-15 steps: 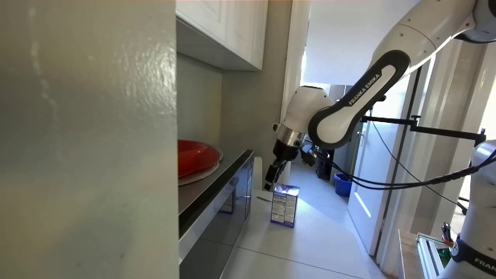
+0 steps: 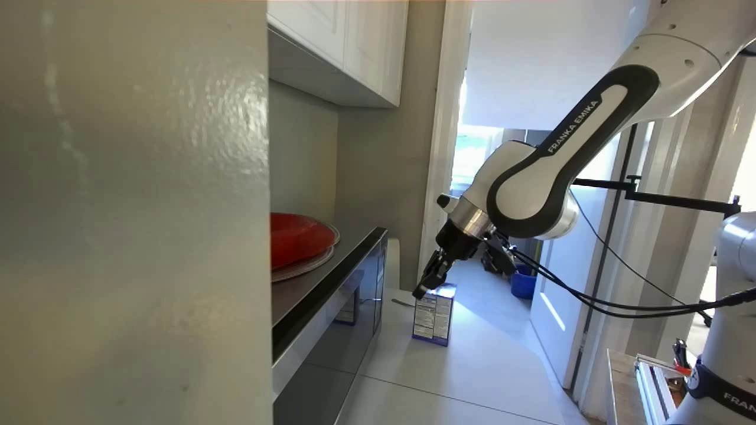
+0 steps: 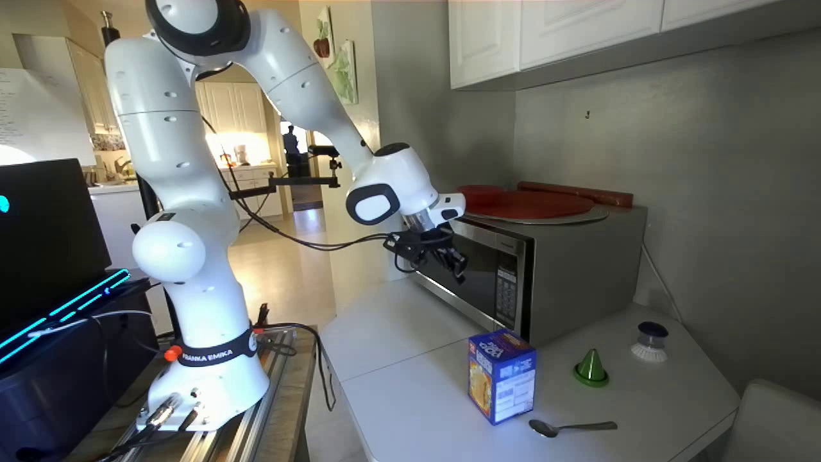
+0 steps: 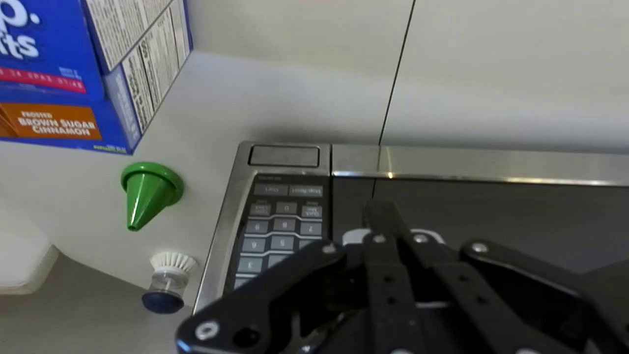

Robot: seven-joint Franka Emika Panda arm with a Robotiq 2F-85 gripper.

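My gripper [image 3: 459, 271] hangs in front of the microwave's [image 3: 573, 265] dark door, fingertips angled down and toward it. Its black fingers [image 4: 382, 215] meet in the wrist view, with nothing visible between them. Behind them are the door and, just left, the keypad [image 4: 284, 227], seen upside down. In exterior view 1 the gripper [image 2: 419, 291] overlaps the top of a blue toaster-pastry box [image 2: 433, 316]; exterior view 2 shows the two apart, with the box [image 3: 501, 377] standing upright on the white counter.
Right of the box are a green cone [image 3: 592, 368], a brush [image 3: 650, 341] and a spoon [image 3: 571, 427]. Red lids [image 3: 531, 204] lie on the microwave. White cabinets [image 3: 592, 31] hang above. Counter [image 3: 415, 358] left of the box is bare.
In exterior view 1, my gripper has shifted slightly right and down and tilted further over, and the forearm has moved right. The box and microwave have stayed put.
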